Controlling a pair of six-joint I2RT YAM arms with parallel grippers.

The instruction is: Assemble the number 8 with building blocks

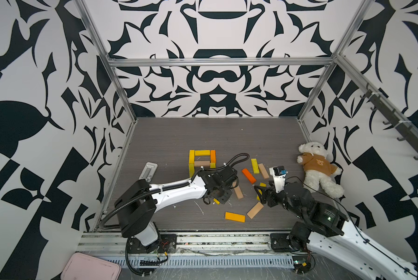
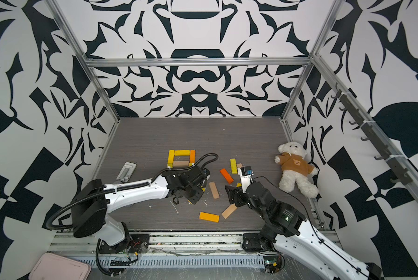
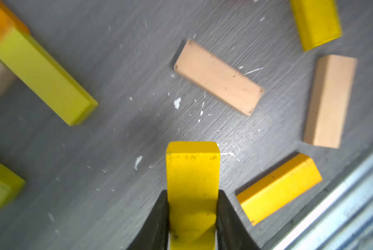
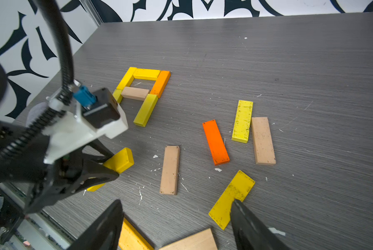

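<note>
A yellow block (image 3: 192,179) is pinched in my left gripper, lifted off the table, its long side pointing away from the fingers. To the left of it in the left wrist view lie ends of the partly built figure, a yellow block (image 3: 46,79) and another (image 3: 1,183). In the right wrist view the figure shows a yellow top bar (image 4: 146,74), an orange side (image 4: 160,83), a wooden crossbar (image 4: 135,93) and yellow lower legs. My right gripper is parted above the table near a yellow block (image 4: 232,198), empty between its fingers.
Loose blocks lie right of the figure: orange (image 4: 216,141), yellow (image 4: 242,120), and wooden ones (image 4: 263,139) (image 4: 169,168). An orange-yellow block (image 1: 235,217) lies near the front edge. A teddy bear (image 1: 318,168) sits at right. The table's back is bare.
</note>
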